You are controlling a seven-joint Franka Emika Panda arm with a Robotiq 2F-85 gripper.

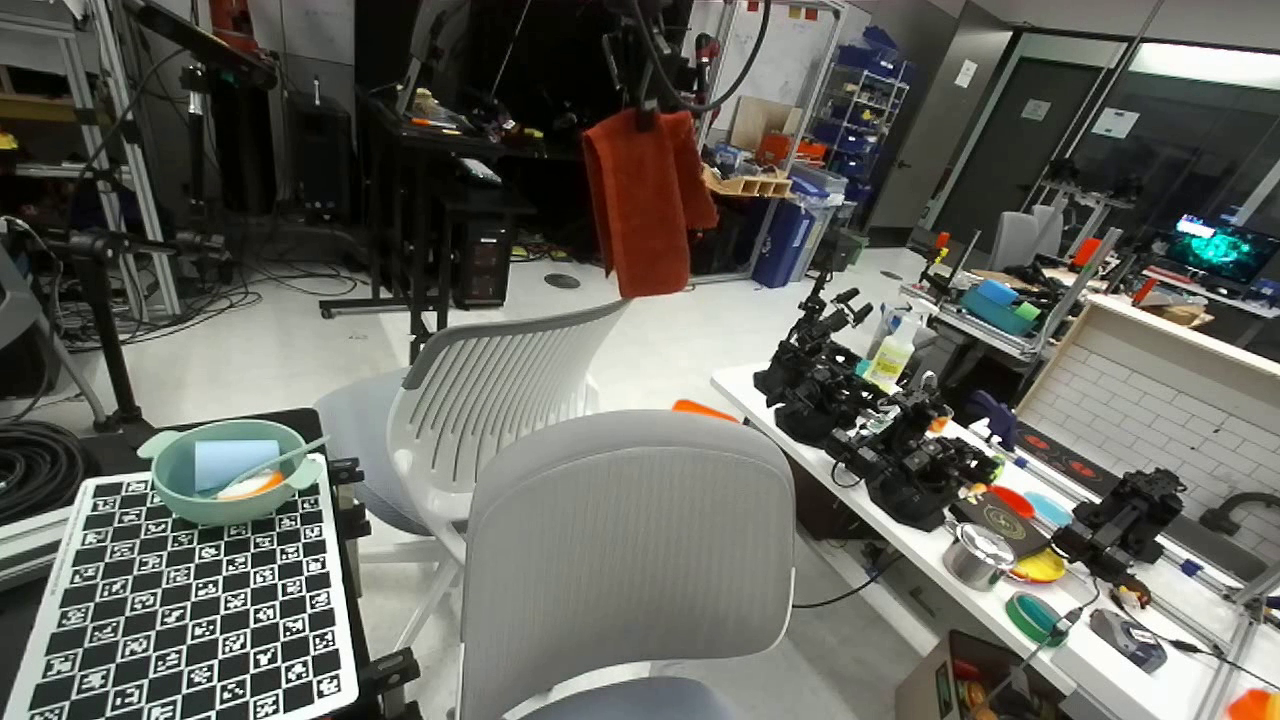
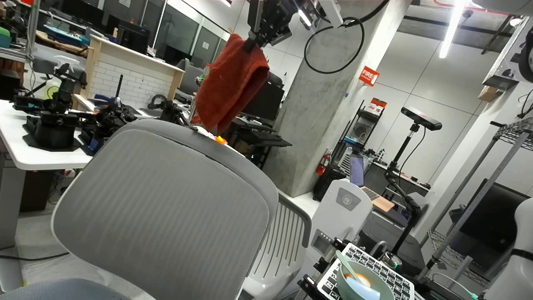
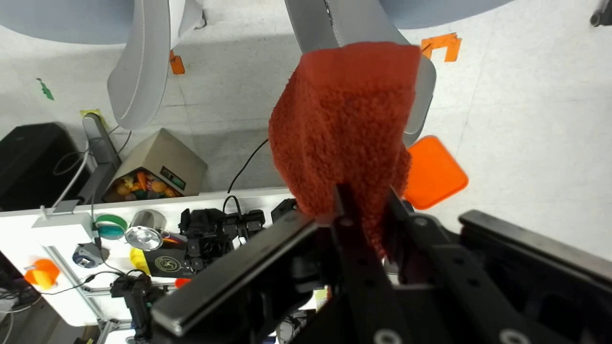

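Note:
A folded red towel (image 1: 644, 204) hangs in the air, well above the floor and above the chair backs. My gripper is shut on its upper part, and the cloth drapes down from the fingers. In exterior view 2 the same towel (image 2: 227, 85) hangs tilted under the gripper (image 2: 252, 45), higher than the nearer chair's back. The wrist view shows the towel (image 3: 350, 114) bulging out beyond the fingertips, hiding part of a chair and the floor behind it.
Two grey chairs, the nearer one (image 1: 630, 540) and a slatted one (image 1: 516, 396), stand below. A green bowl (image 1: 180, 474) holding several items rests on a checkered board (image 1: 192, 612) at the left. The white table (image 1: 864, 504) at the right carries black robot arms and a pot (image 1: 978, 558).

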